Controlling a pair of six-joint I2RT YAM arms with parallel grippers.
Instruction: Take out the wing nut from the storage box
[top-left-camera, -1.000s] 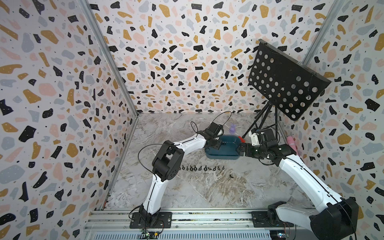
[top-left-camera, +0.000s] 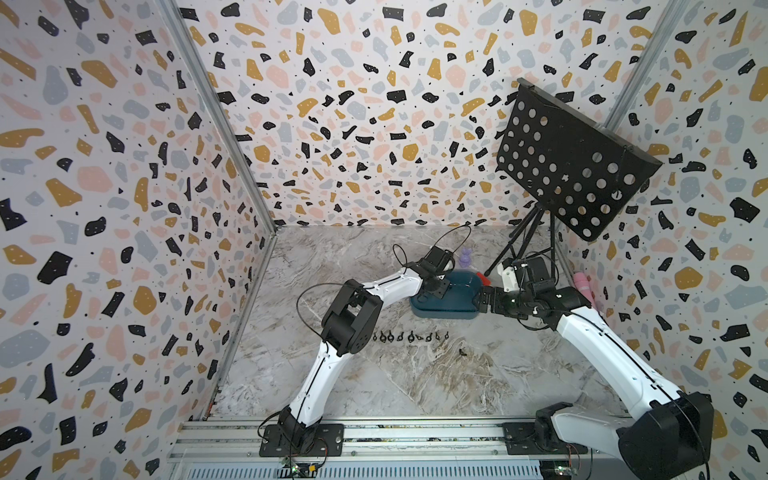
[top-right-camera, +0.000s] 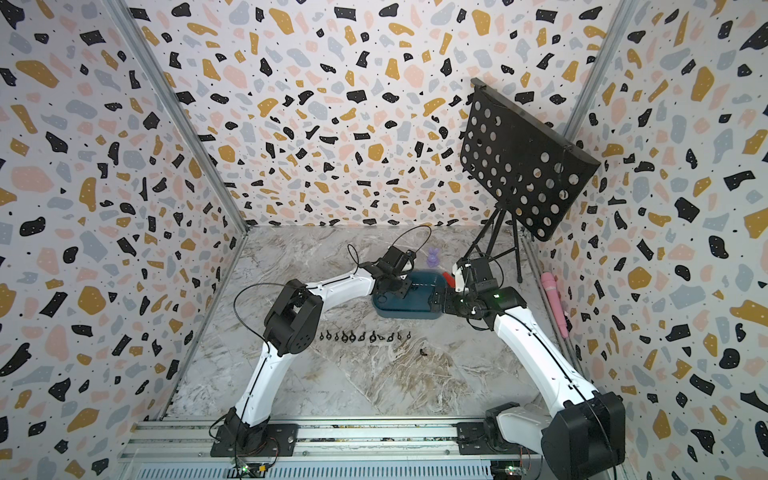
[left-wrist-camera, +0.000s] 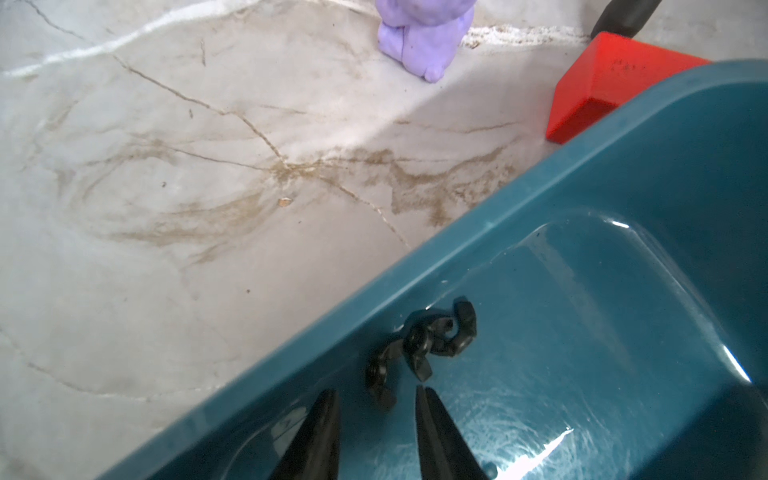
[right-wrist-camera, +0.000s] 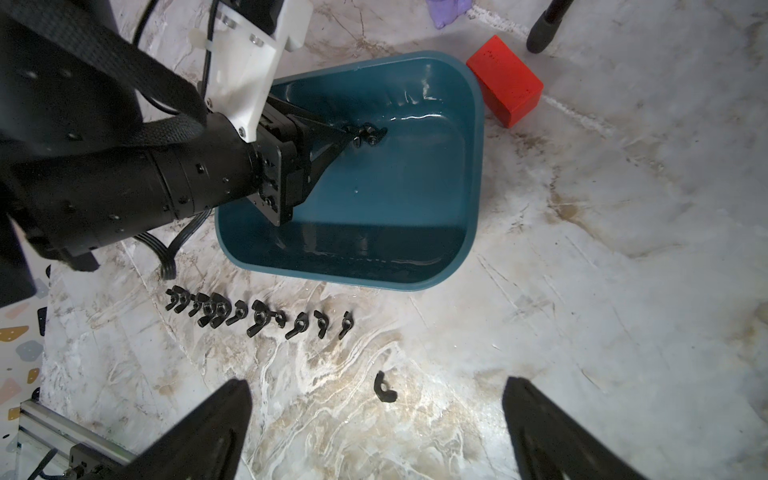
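Note:
Several black wing nuts (left-wrist-camera: 421, 340) lie bunched against a long wall inside the blue storage box (right-wrist-camera: 448, 264). My left gripper reaches down into the box, its fingers parted around the line of the nearest nut, with nothing visibly gripped. Whether a fingertip touches that nut I cannot tell. Seen from the right wrist, the left fingers (right-wrist-camera: 326, 142) point at the bunch from its left side. My right gripper hangs over the table in front of the box, fingers wide apart and empty.
A row of wing nuts (right-wrist-camera: 257, 317) lies on the table before the box, and one loose nut (right-wrist-camera: 384, 388) sits nearer the front. A red block (right-wrist-camera: 505, 81) stands against the box's far right corner, with a purple figure (left-wrist-camera: 425, 36) behind. Right of the box are a black tripod's legs and, by the wall, a pink object.
The left arm has shifted a little to the right, bringing its gripper further over the box toward the wing nuts. My right arm stays where it was.

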